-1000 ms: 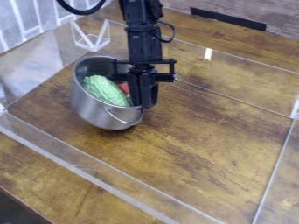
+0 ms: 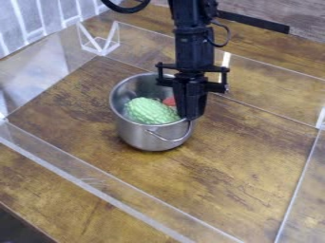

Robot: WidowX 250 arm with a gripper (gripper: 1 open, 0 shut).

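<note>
A steel pot (image 2: 137, 133) with a wire handle stands on the wooden table, left of centre. Inside it lie a pale green cabbage-like object (image 2: 151, 111) and a red item (image 2: 169, 101), partly hidden. The black gripper (image 2: 191, 110) reaches down from the top of the view to the pot's right rim, its tip at or over that rim. It looks shut; whether anything thin is between its fingers cannot be seen.
The bare wooden table (image 2: 241, 176) is clear to the right, in front and to the left of the pot. Transparent panels or edges run along the sides, with a white bracket at the back left.
The gripper has moved right, and the pot has shifted right along with it, its contents now more in view.
</note>
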